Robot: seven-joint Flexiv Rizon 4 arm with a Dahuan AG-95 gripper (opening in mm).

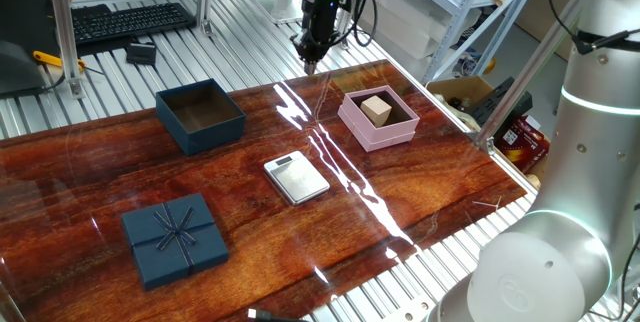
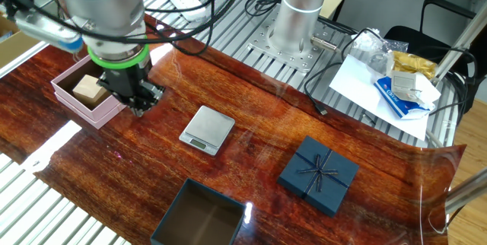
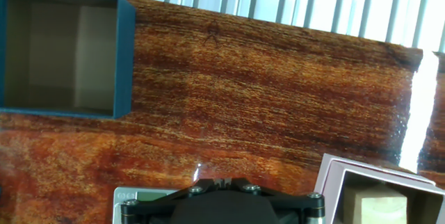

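My gripper (image 1: 311, 65) hangs in the air above the table's far edge in exterior view 1, its fingertips together and nothing showing between them. The wrist view has the black gripper at the bottom edge. A pale wooden block (image 1: 376, 110) sits inside the open pink box (image 1: 378, 144), to the right of the gripper in that exterior view. The silver scale (image 1: 297, 178) lies bare mid-table. An open dark blue box (image 1: 213, 134) stands empty at the back left. Its matching lid with a ribbon bow (image 2: 319, 175) lies apart from it.
The glossy brown tabletop (image 1: 80, 177) is clear between the boxes and scale. Cables (image 2: 205, 32) hang around the arm. A white sheet with a blue packet (image 2: 397, 99) lies beyond the table, near the arm's base.
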